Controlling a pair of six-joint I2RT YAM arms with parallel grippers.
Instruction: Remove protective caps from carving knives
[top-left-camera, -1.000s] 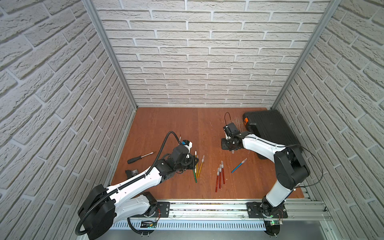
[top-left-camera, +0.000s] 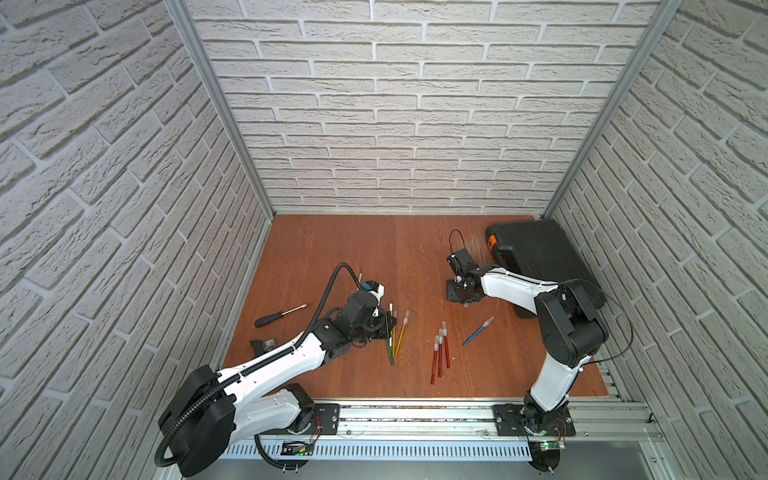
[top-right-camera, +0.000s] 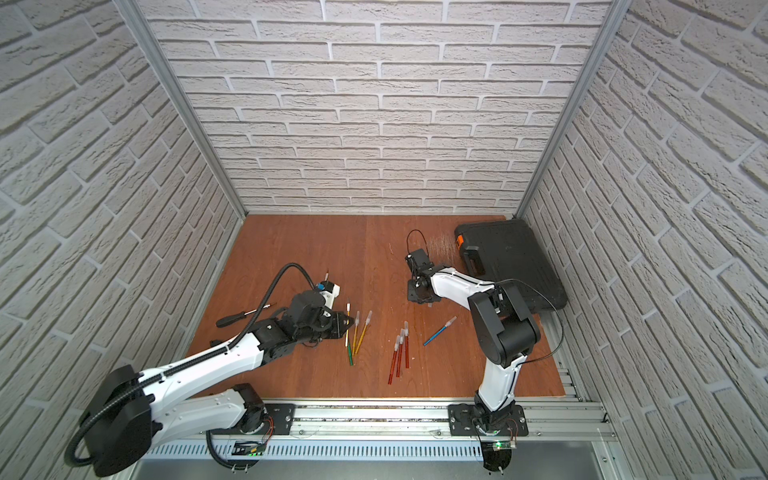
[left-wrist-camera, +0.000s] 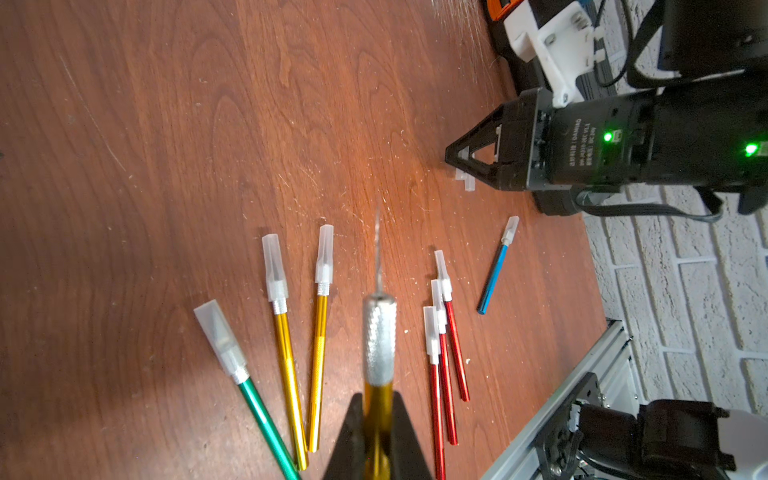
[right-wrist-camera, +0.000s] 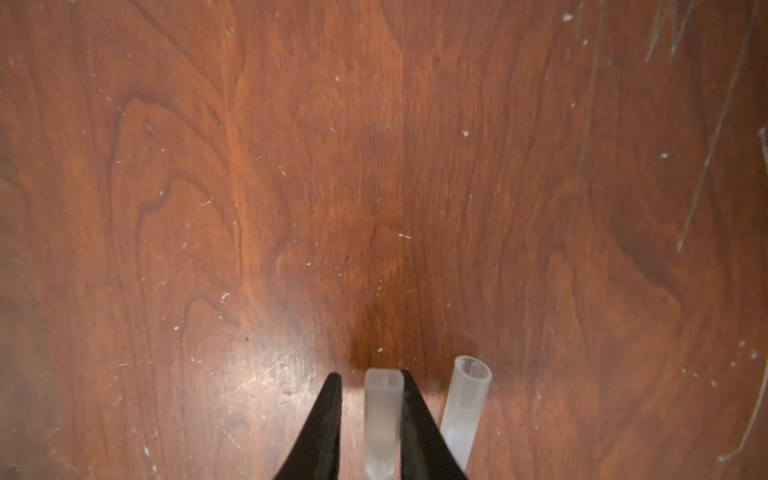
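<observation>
My left gripper is shut on the gold handle of an uncapped knife (left-wrist-camera: 379, 340); its thin bare blade points away over the table. In the right wrist view my right gripper is low over the wood, fingers parted around a translucent cap (right-wrist-camera: 383, 412). A gap shows between the cap and the left finger; the right finger stands close against it. Beside it lies a second loose cap (right-wrist-camera: 465, 404). Capped knives on the table: a green one (left-wrist-camera: 260, 416), two gold ones (left-wrist-camera: 288, 368), several red ones (left-wrist-camera: 442, 376) and a blue one (left-wrist-camera: 496, 272).
A black case (top-left-camera: 540, 256) stands at the back right. On the left lie a screwdriver (top-left-camera: 280, 316) and a small dark object (top-left-camera: 262, 346). The back middle of the wooden table (top-left-camera: 360, 240) is clear.
My right gripper has shifted slightly right and toward the front, and that arm's elbow has swung left. The left arm has stayed nearly still.
</observation>
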